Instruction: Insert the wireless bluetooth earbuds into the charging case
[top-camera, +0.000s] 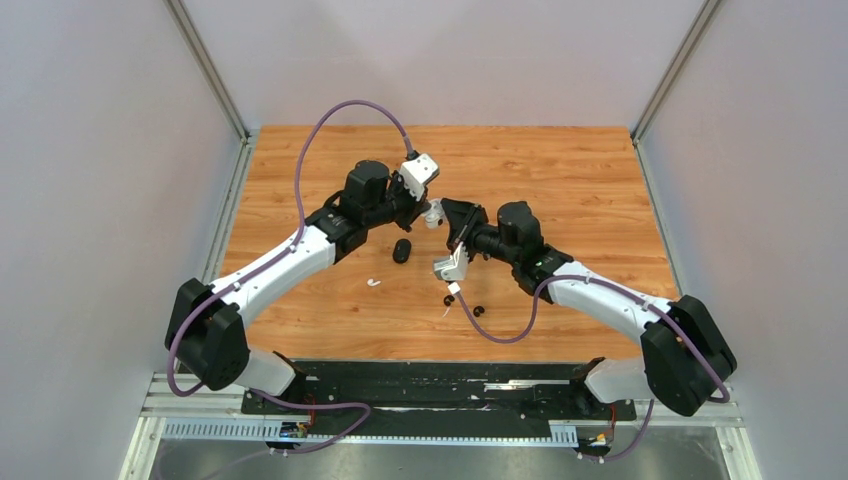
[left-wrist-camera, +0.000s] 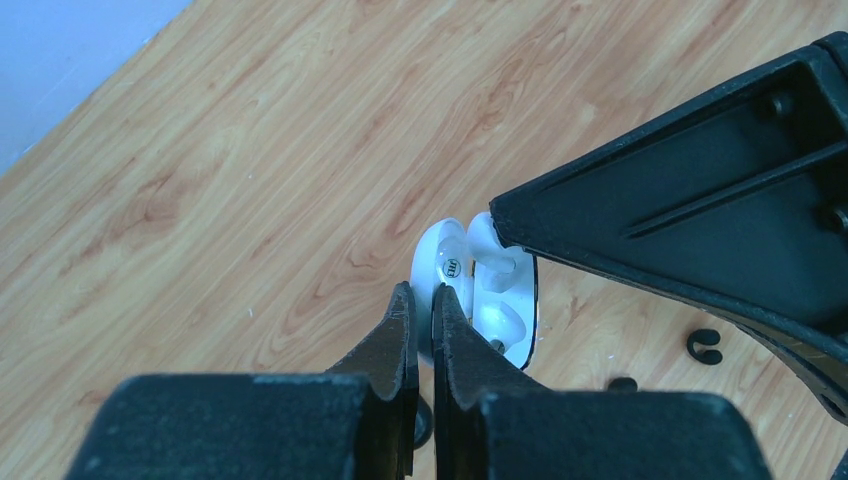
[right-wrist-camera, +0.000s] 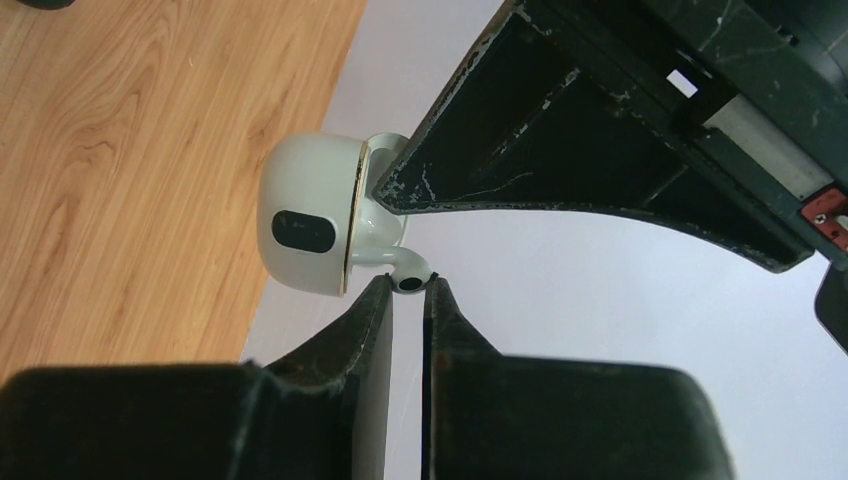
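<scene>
The white charging case (left-wrist-camera: 505, 310), lid (left-wrist-camera: 426, 255) raised, is held above the table by my left gripper, shut on the lid. Its compartments face my right gripper. A white earbud (right-wrist-camera: 408, 268) sticks out of the case's open side, its rounded end with a black spot between the right fingertips. Those fingers stand a little apart, about the earbud's width; whether they clamp it cannot be told. Seen from the left wrist, the right finger (left-wrist-camera: 640, 190) reaches the earbud (left-wrist-camera: 484, 236) at the case. Another white earbud (top-camera: 373, 282) lies on the table.
A black case (top-camera: 402, 250) lies on the wooden table (top-camera: 560, 180) below my left gripper. Two small black earbuds, one left (top-camera: 449, 300) and one right (top-camera: 479, 311), lie nearer the front. The grippers are very close together; the back of the table is clear.
</scene>
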